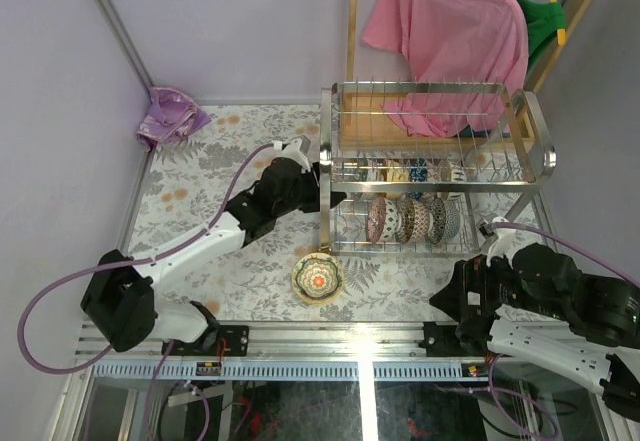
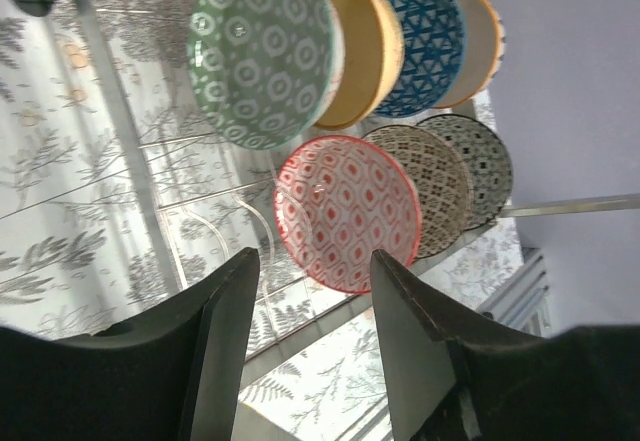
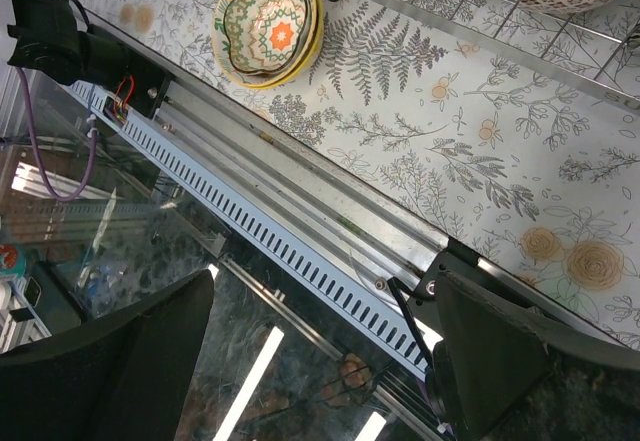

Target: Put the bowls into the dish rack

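Several patterned bowls stand on edge in the rack's lower tier (image 1: 330,223): in the left wrist view a green bowl (image 2: 257,53), a red bowl (image 2: 348,214), yellow, blue, brown and grey ones. A small nested stack of flowered bowls (image 1: 319,277) lies on the table in front of the rack, also in the right wrist view (image 3: 268,23). My left gripper is at the rack's left side, fingers apart with nothing between them. My right gripper stands open at the front right, away from the bowls.
A pink shirt (image 1: 445,21) and a green one hang behind the rack. A purple cloth (image 1: 170,116) lies at the back left. The table left of the rack is clear; a metal rail runs along the front edge.
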